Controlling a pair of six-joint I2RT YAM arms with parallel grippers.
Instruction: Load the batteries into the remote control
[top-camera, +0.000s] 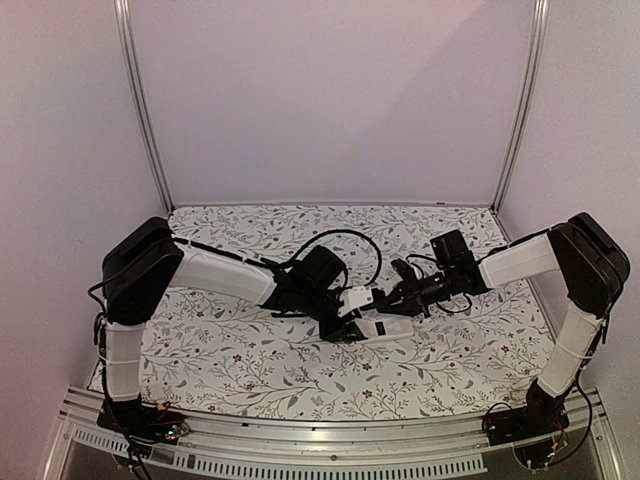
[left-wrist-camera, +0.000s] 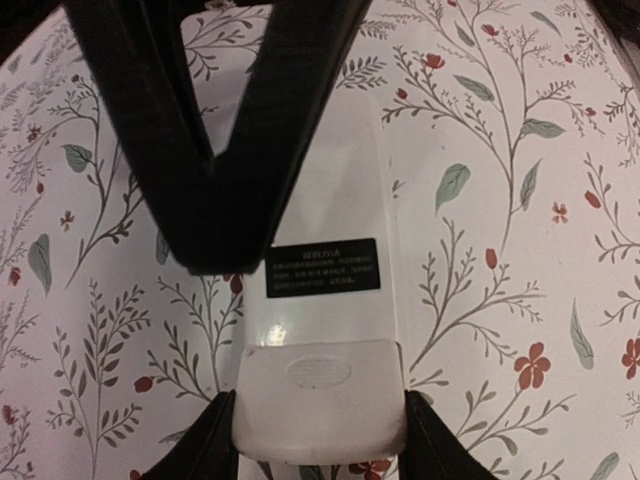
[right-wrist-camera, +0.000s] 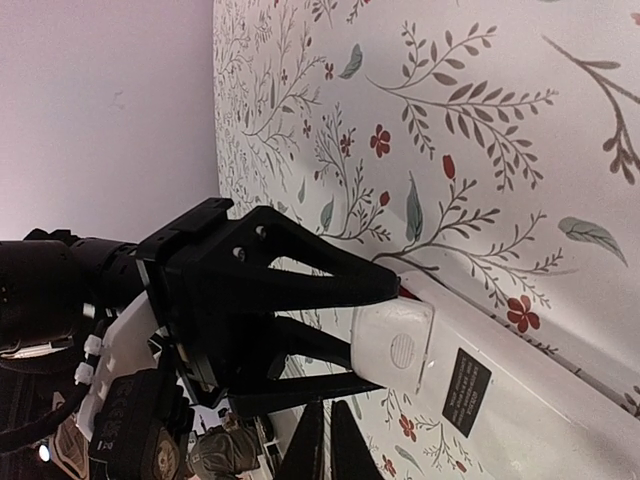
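A white remote (top-camera: 385, 328) lies back up on the floral table, a dark label on it; in the left wrist view its battery cover (left-wrist-camera: 318, 395) is at the near end. My left gripper is shut on that cover end, one finger either side. My right gripper hovers close over the remote from the right, shut, nothing visible between its fingers; in the left wrist view its black body hides part of the remote's far portion. No batteries can be made out.
The patterned table (top-camera: 250, 380) is clear in front and behind the two arms. Pale walls stand at the back and sides, with a metal rail along the front edge.
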